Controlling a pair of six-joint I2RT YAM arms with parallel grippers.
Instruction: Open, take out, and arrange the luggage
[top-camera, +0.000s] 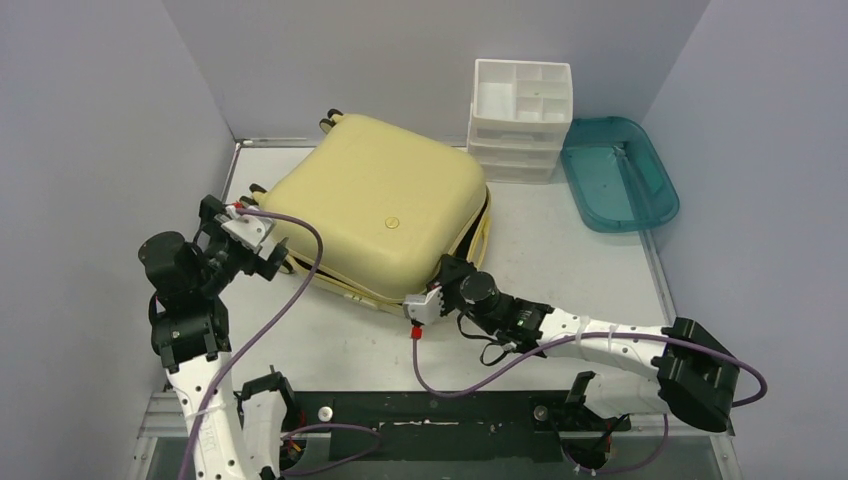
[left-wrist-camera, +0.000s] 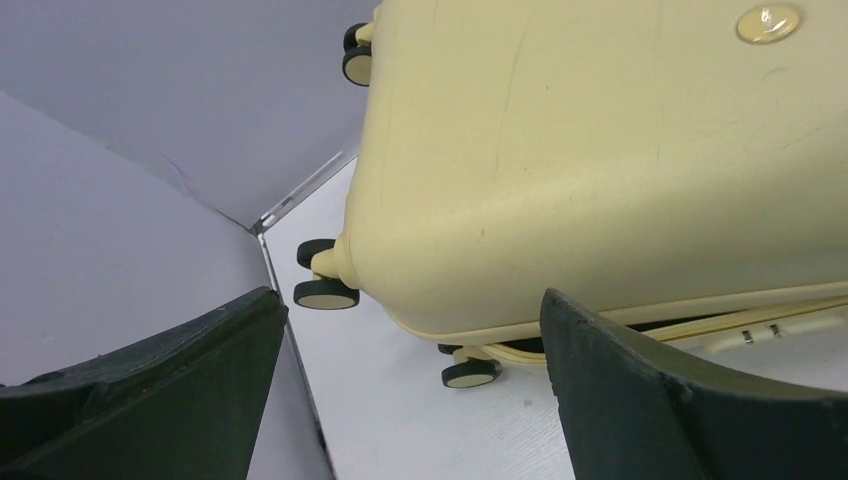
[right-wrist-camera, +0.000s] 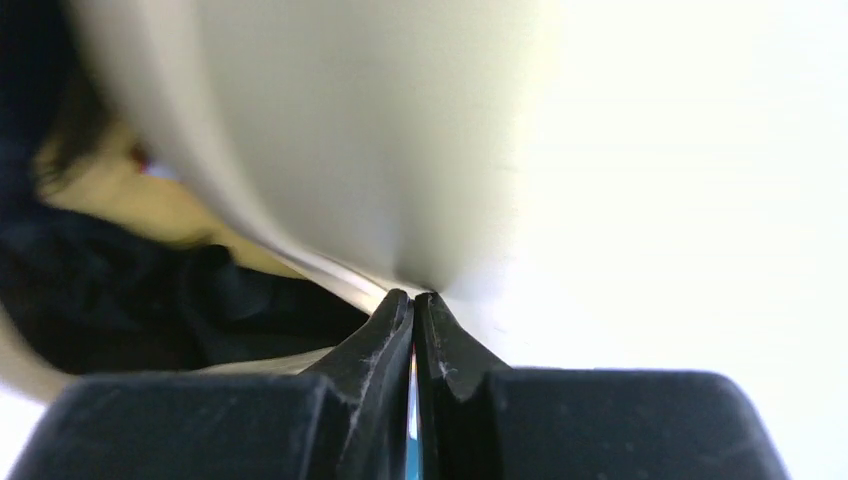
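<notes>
A pale yellow suitcase (top-camera: 375, 195) lies flat and askew on the white table, its lid parted from the base along the front and right sides. Dark contents (right-wrist-camera: 230, 310) show through the gap in the right wrist view. At the front right corner, my right gripper (top-camera: 452, 268) is shut, its fingertips (right-wrist-camera: 395, 310) meeting at the lid's pale rim (right-wrist-camera: 345, 280). My left gripper (top-camera: 250, 228) stands open beside the suitcase's left end, nothing between its fingers. The wheels (left-wrist-camera: 327, 293) at that end are visible between and beyond those fingers in the left wrist view.
Behind the suitcase on the right stands a white drawer unit (top-camera: 520, 125), with an empty teal bin (top-camera: 655, 205) beside it. Grey walls enclose the left, back and right. Bare table (top-camera: 350, 350) lies in front and to the right.
</notes>
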